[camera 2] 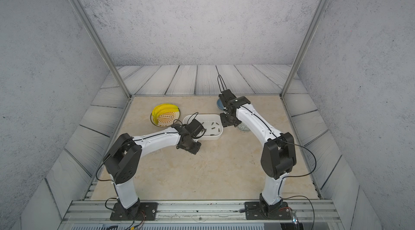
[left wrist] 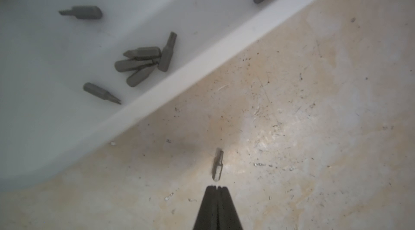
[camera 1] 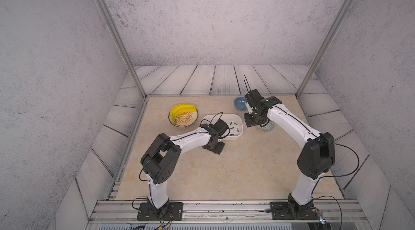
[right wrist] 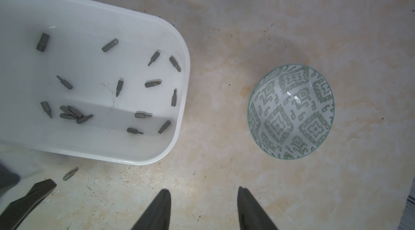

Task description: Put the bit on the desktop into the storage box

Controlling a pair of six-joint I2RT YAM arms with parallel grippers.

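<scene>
One metal bit point(left wrist: 217, 167) lies on the bare desktop, close outside the front wall of the white storage box point(left wrist: 207, 59). My left gripper is shut with nothing showing between its fingers. In the left wrist view its tips appear just short of the bit's thick end, apart from it. The right wrist view also has this loose bit point(right wrist: 70, 173), beside the dark left gripper parts. Several bits point(right wrist: 118, 87) lie scattered inside the box. Over the desktop right of the box, my right gripper stands open and empty.
A patterned bowl point(right wrist: 291, 113) stands right of the box, and a blue bowl point(camera 1: 240, 103) is behind it. A plate point(camera 1: 183, 120) with bananas point(camera 1: 182, 109) sits at the back left. The front desktop is otherwise clear.
</scene>
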